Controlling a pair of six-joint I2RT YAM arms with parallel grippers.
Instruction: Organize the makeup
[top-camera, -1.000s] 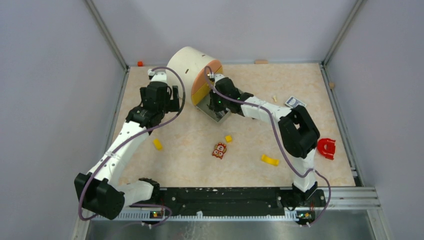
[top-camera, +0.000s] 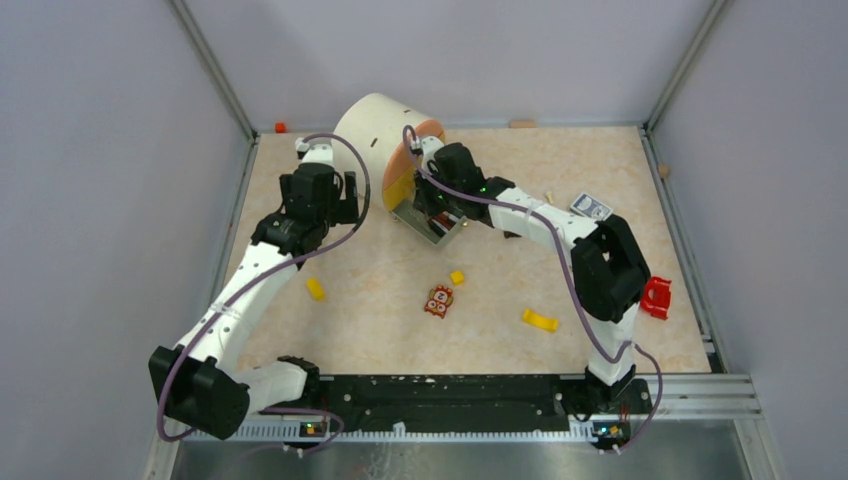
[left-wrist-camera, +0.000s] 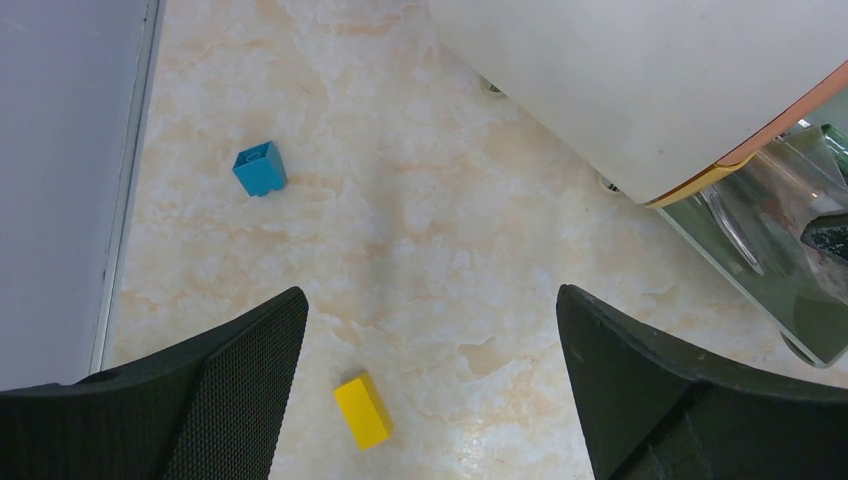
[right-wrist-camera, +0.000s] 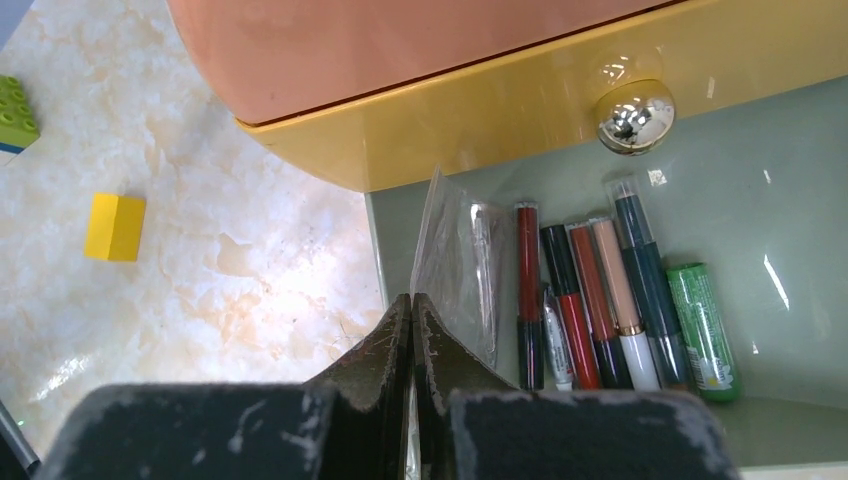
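A white cylindrical organizer (top-camera: 372, 140) has its lower drawer (right-wrist-camera: 800, 210) out. It holds lip tubes, including a dark red one (right-wrist-camera: 528, 280), a pink one (right-wrist-camera: 614, 280), a green cylinder (right-wrist-camera: 700, 320), and a clear plastic sleeve (right-wrist-camera: 455, 260) at the drawer's left end. My right gripper is over that end with its fingertips together at the sleeve's edge; whether they pinch it I cannot tell. My left gripper stands open left of the organizer, above bare table.
Loose yellow blocks (left-wrist-camera: 363, 410), a blue block (left-wrist-camera: 259, 168), a red-brown figure (top-camera: 440, 300), a red piece (top-camera: 655, 298) and a card (top-camera: 591, 206) lie around. The front middle is mostly clear.
My right arm has shifted slightly toward the back, uncovering more of the drawer's contents in the top view. My left arm is unmoved.
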